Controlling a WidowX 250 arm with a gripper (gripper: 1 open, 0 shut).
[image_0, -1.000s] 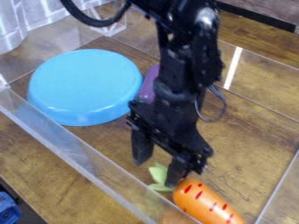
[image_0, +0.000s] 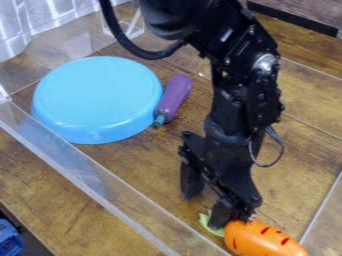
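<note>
My black gripper (image_0: 214, 197) is low over the wooden table at the lower right, its fingertips at the green top of an orange toy carrot (image_0: 261, 239). The carrot lies at the bottom right edge of the view. The fingers overlap the leafy end, and I cannot tell whether they are shut on it.
A blue round lid or plate (image_0: 96, 105) lies at the upper left, with a purple toy eggplant (image_0: 174, 98) beside it. A clear plastic wall (image_0: 107, 200) runs along the lower left. Bare table lies to the right.
The gripper has come down and to the right, uncovering the eggplant. The carrot now lies turned, more level, with its top under the fingers.
</note>
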